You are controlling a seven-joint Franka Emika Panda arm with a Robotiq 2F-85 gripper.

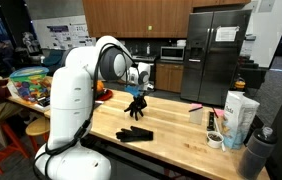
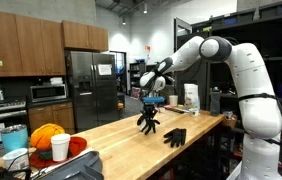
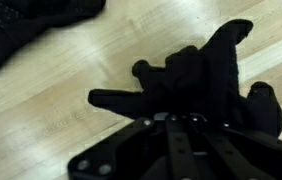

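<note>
One black glove (image 3: 196, 80) is bunched at the fingertips of my gripper in the wrist view, its fingers spreading out over the wood. The gripper looks shut on its cloth, though the exact pinch is hidden. In exterior view 1 this glove (image 1: 136, 104) stands upright below the gripper; whether it touches the table cannot be told. A second black glove (image 3: 31, 28) lies flat on the table, nearer the robot base, and also shows in exterior view 2 as a dark shape (image 2: 176, 136).
Along the right table edge in exterior view 1 stand a dark canister (image 1: 257, 152), a white bag (image 1: 239, 118) and a small tub (image 1: 215, 139). A red tray (image 2: 66, 153) with a white container is at the other end. The table's middle is bare apart from the two black gloves.
</note>
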